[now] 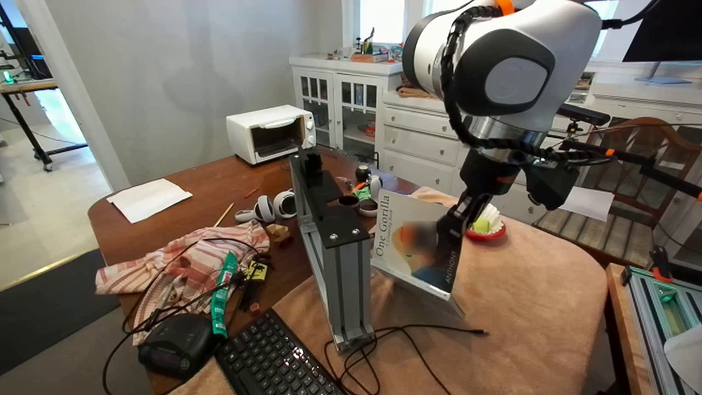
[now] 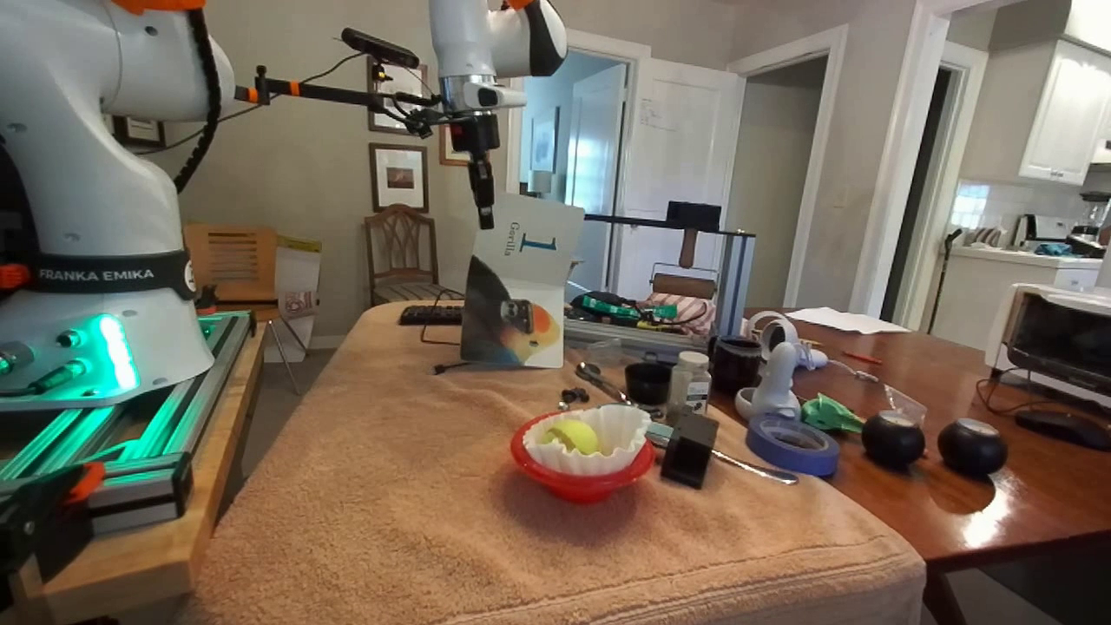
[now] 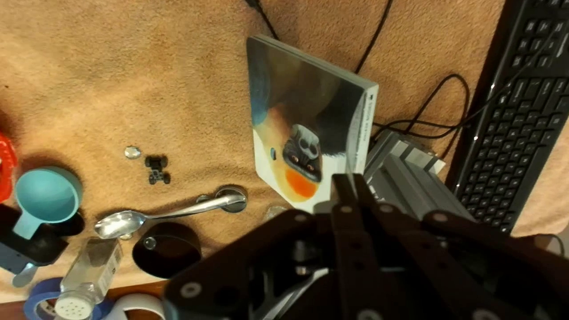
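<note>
A thin picture book [image 1: 395, 247], titled One Gorilla, hangs tilted from my gripper over the tan towel beside the metal frame. Its other side [image 2: 526, 266] shows a gorilla picture and a large 1 in exterior view 2. My gripper [image 1: 449, 228] points down at the book's upper part, its fingertips overlapping the cover there. In exterior view 2 the gripper [image 2: 485, 222] is at the upper left edge of the book. From the wrist, the gripper looks shut, its tips over the near edge of the book [image 3: 314, 101]. A thin cover lies between them.
The metal frame [image 1: 345, 289] rises close beside the book, with a keyboard [image 1: 276, 359] and loose cables near it. A red bowl [image 2: 583, 484] holds a white liner and a yellow-green ball. A spoon [image 3: 120, 224] and small items lie nearby.
</note>
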